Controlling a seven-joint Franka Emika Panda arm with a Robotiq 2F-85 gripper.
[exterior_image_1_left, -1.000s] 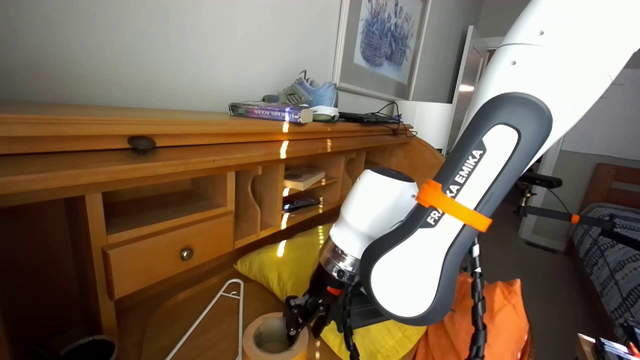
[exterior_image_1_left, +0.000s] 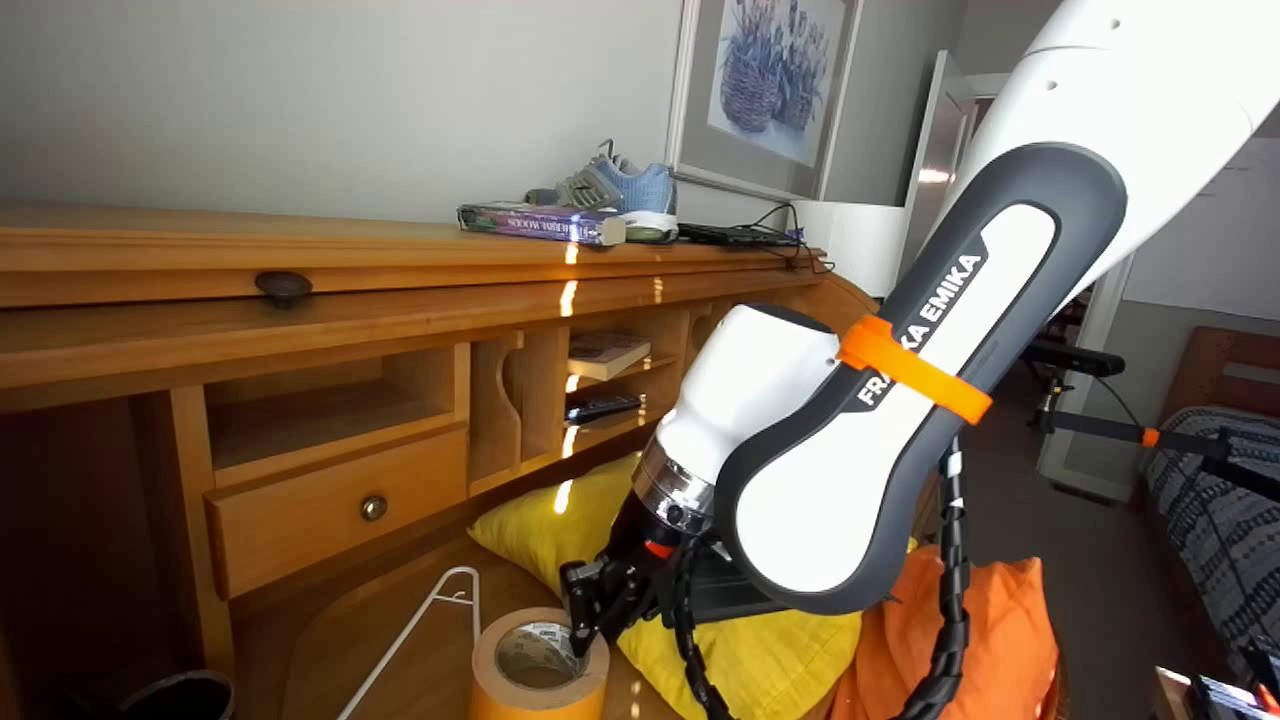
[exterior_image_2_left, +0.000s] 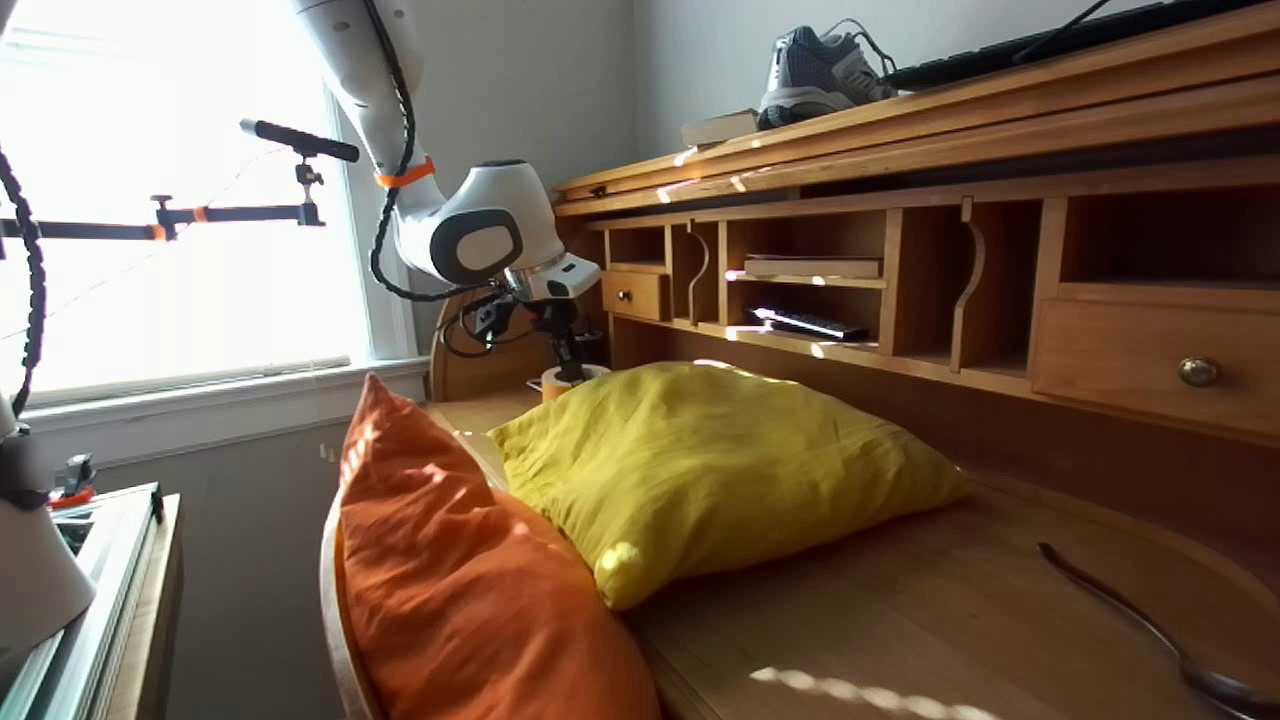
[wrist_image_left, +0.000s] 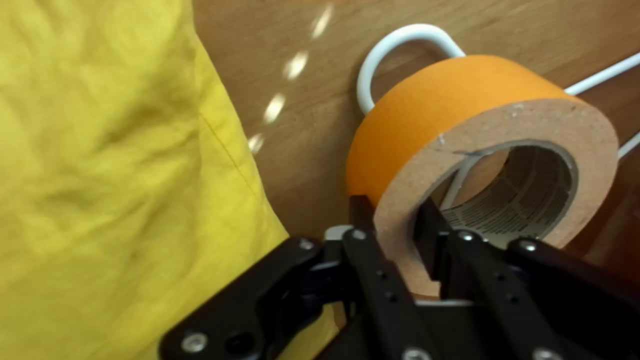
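An orange roll of tape (wrist_image_left: 456, 102) with a tan cardboard-coloured side fills the right of the wrist view. My gripper is shut on its wall, one finger inside the hole and the other against the outer face. In exterior view 1 the tape roll (exterior_image_1_left: 498, 690) is at the bottom of the frame, with my gripper (exterior_image_1_left: 588, 630) at its right side. Its underside is out of view there, and how far it stands off the desk is hard to tell. From exterior view 2, the tape roll (exterior_image_2_left: 553, 385) is mostly hidden behind the yellow pillow.
Behind the tape lies a white hanger (exterior_image_1_left: 408, 630) on the desk. A yellow pillow (exterior_image_2_left: 732, 468) is close beside the gripper, and an orange pillow (exterior_image_2_left: 468, 576) lies at the desk's edge. Cubbies and a closed drawer (exterior_image_1_left: 342, 510) line the back. A dark cup (exterior_image_1_left: 180, 690) stands front left.
The arm has risen a little, and the tape roll has shifted slightly up and left in exterior view 1 with the gripper. The gripper's fingers have closed on its wall. The hanger has shifted slightly.
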